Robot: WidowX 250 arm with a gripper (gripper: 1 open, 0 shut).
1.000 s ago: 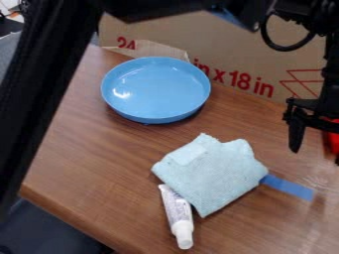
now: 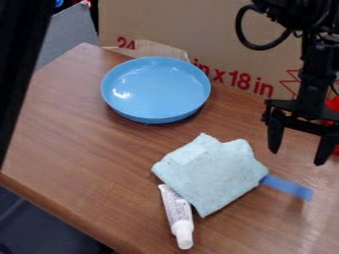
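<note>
My black gripper (image 2: pixel 298 141) hangs at the right, open, its two fingers pointing down with nothing between them, above and behind a folded pale blue cloth (image 2: pixel 207 173). A white tube (image 2: pixel 176 214) with a cap lies just left of the cloth, near the front. A strip of blue tape (image 2: pixel 288 188) is on the wooden table at the cloth's right. A blue plate (image 2: pixel 155 77) sits at the back left.
A cardboard box (image 2: pixel 212 30) stands along the back. Something red (image 2: pixel 334 110) is partly hidden behind my gripper. The wooden table (image 2: pixel 79 129) is otherwise clear at the left and middle; its left edge borders a dark area.
My gripper has moved left from the right edge, uncovering a little less of the red thing behind it. The cloth, tube and plate have not moved.
</note>
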